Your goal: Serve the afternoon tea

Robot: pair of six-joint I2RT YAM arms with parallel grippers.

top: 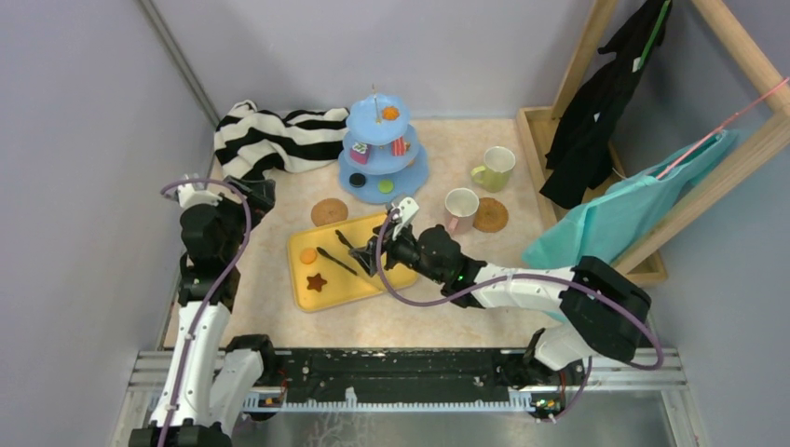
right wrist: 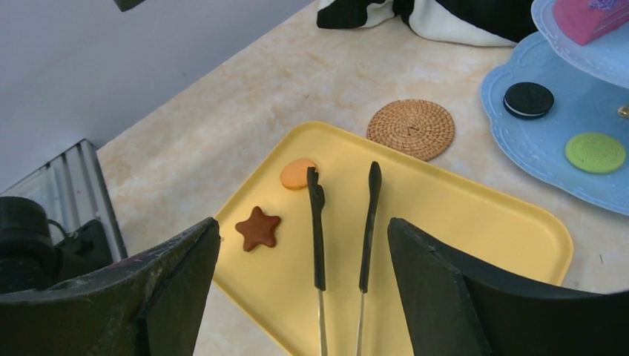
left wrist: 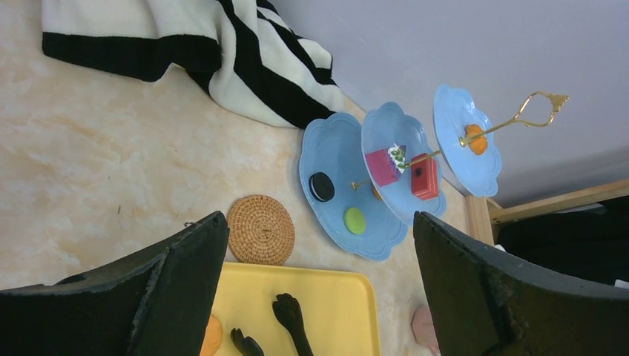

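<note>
A yellow tray (top: pixel 331 289) holds an orange round biscuit (right wrist: pixel 297 173), a brown star biscuit (right wrist: pixel 257 229) and two black-handled utensils (right wrist: pixel 369 222). My right gripper (top: pixel 365 250) is open above the tray, nothing visible between its fingers. My left gripper (top: pixel 263 196) is open, raised left of the tray. The blue three-tier stand (top: pixel 410 182) carries a black cookie (left wrist: pixel 321 186), a green cookie (left wrist: pixel 354 220), a pink cake (left wrist: pixel 383 167), a red item (left wrist: pixel 424 178) and an orange item (top: pixel 390 113). A pink mug (top: pixel 460 209) and green mug (top: pixel 496 170) stand to the right.
Woven coasters (top: pixel 329 211) lie behind the tray and beside the pink mug. A striped cloth (top: pixel 279 138) lies at back left. A wooden rack (top: pixel 687 207) with hanging clothes stands right. Table space is clear along the front and left.
</note>
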